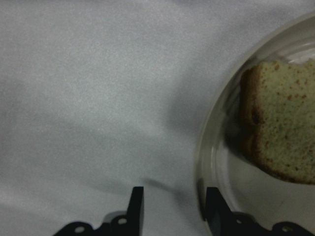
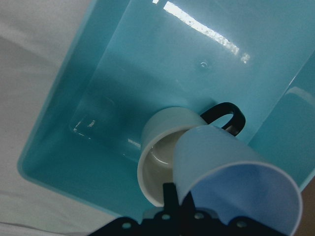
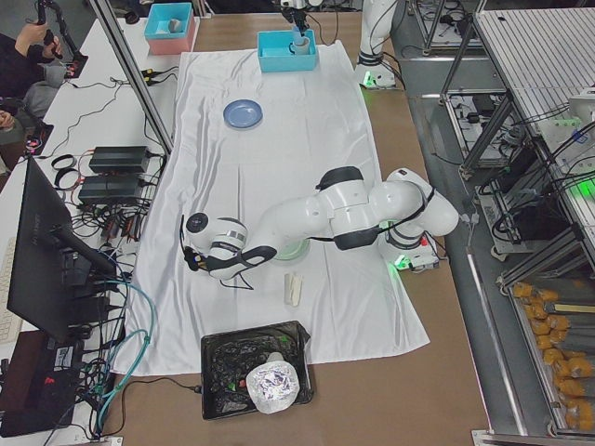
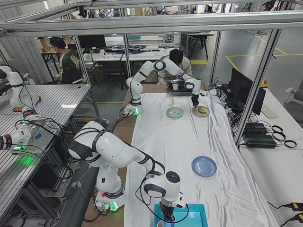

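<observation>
My left gripper is open at the rim of a cream plate (image 1: 211, 162), which holds a bread slice (image 1: 280, 118). In the right wrist view my right gripper grips the wall of a light blue cup (image 2: 206, 147), held tilted over a teal bin (image 2: 123, 69). A white mug (image 2: 165, 115) with a black handle lies in the bin, partly hidden behind the cup.
A blue plate (image 4: 204, 166) and a green plate (image 4: 174, 113) sit on the white cloth. A black tray (image 3: 223, 381) stands beyond the left arm. The middle of the cloth is mostly clear.
</observation>
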